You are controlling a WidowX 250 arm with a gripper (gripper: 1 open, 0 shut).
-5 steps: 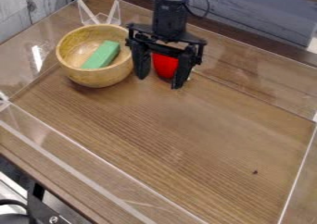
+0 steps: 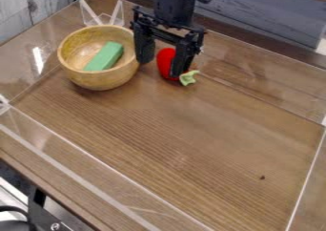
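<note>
My black gripper [image 2: 166, 46] hangs from above at the top centre, its two dark finger parts spread apart over and around a red object [image 2: 167, 65]. That red object rests on the wooden table with a small pale green piece [image 2: 190, 77] at its lower right. Whether anything is between the fingertips is hard to tell.
A yellow bowl [image 2: 90, 74] stands at the left, holding a green item [image 2: 111, 54]. The right and lower parts of the table [image 2: 178, 168] are bare. A wall edge runs along the top.
My gripper has moved back, toward the top of the view, uncovering more of the red object. The bowl and red object appear to stay in place.
</note>
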